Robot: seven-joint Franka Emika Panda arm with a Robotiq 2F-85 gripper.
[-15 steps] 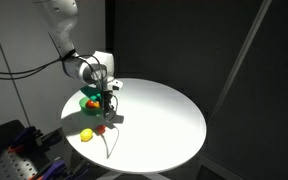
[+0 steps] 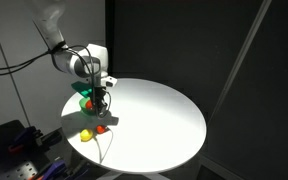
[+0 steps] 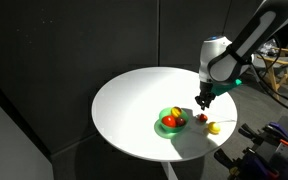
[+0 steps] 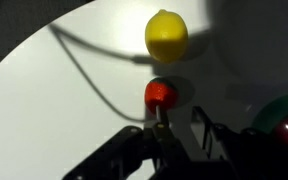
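Observation:
On the white table a small red object (image 4: 161, 94) lies just beyond my fingertips in the wrist view. Beside it is a yellow, lemon-like object (image 4: 166, 38). My gripper is open, its two dark fingers apart with nothing between them. From outside, the gripper (image 3: 204, 101) hangs above the table close to the red object (image 3: 202, 118), pointing down. A green bowl (image 3: 160, 131) holds red and orange round pieces; only part of this bowl (image 4: 269, 108) shows at the wrist view's right edge.
Most of the round white table (image 2: 159, 115) is bare, with clear room on the side away from the bowl. Its edge runs close to the yellow object (image 2: 86, 135). Cables (image 2: 24, 67) hang beside the arm.
In exterior view 1 the arm and gripper have shifted a little left, towards the bowl. The red and yellow objects on the table stay where they were.

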